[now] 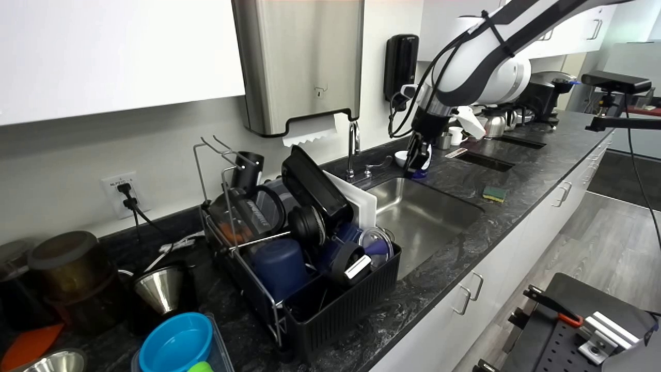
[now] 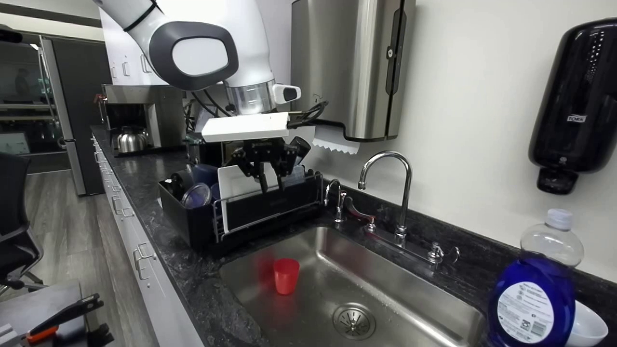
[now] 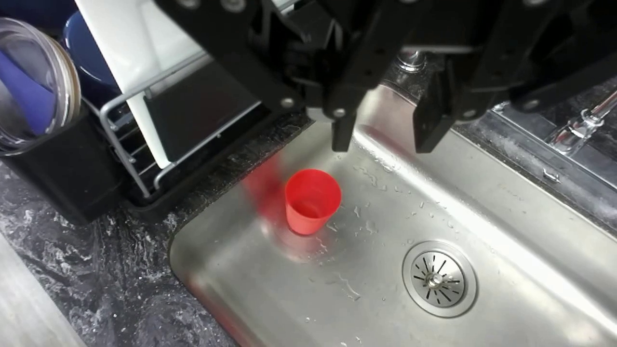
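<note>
A red cup (image 3: 313, 201) stands upright on the floor of the steel sink (image 3: 370, 300), mouth up, toward the end by the dish rack. In exterior view 2 the same red cup (image 2: 286, 276) shows up and to the left of the drain. My gripper is open and empty, its two dark fingers apart. It hangs above the sink, higher than the cup and off to one side of it; in exterior view 2 the gripper (image 2: 273, 188) appears in front of the rack. Exterior view 1 shows the gripper (image 1: 412, 167) from the side, and the dish rack hides the cup there.
A full dish rack (image 1: 347, 316) adjoins the sink. The faucet (image 2: 403, 191) rises behind the basin, and a blue soap bottle (image 2: 535, 289) with a white bowl (image 2: 587, 326) stands beyond its end. A sponge (image 1: 494, 194) lies on the counter. The drain side of the basin is clear.
</note>
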